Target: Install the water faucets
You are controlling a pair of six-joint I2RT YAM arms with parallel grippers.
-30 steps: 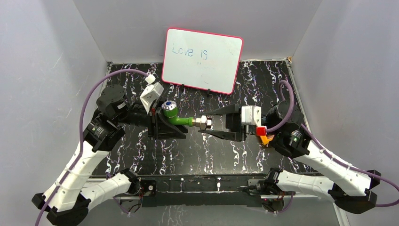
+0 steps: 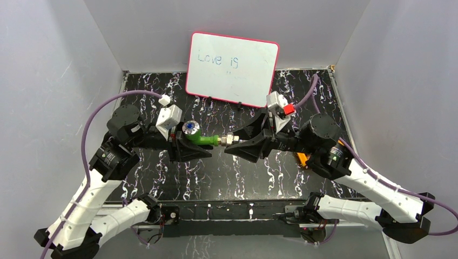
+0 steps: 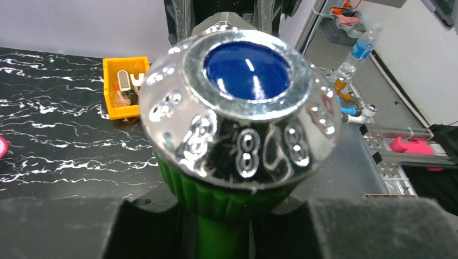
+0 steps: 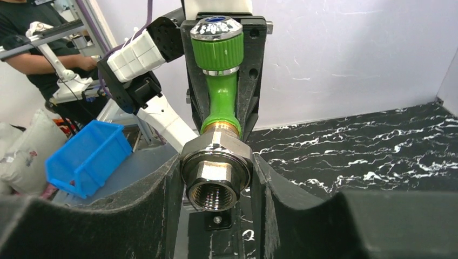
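Observation:
A green faucet (image 2: 206,140) with a chrome, blue-capped knob (image 2: 190,128) is held level above the counter between both arms. My left gripper (image 2: 195,144) has its fingers on either side of the green body, close against it; in the left wrist view the knob (image 3: 243,108) hides much of that grip. At the faucet's right end sits a metal hex nut (image 4: 216,162), with my right gripper (image 2: 242,140) shut on it. The threaded opening (image 4: 213,195) of the nut faces the right wrist camera and looks empty.
Black marble counter (image 2: 227,178) lies clear below the arms. A whiteboard (image 2: 232,67) leans at the back. An orange bin (image 3: 123,110) with small items stands partly behind the right arm. A blue crate (image 4: 89,156) sits off the counter.
My right gripper has turned about its own axis and closed on the nut. Faucet and left gripper have shifted slightly left, and the left wrist has tilted a little.

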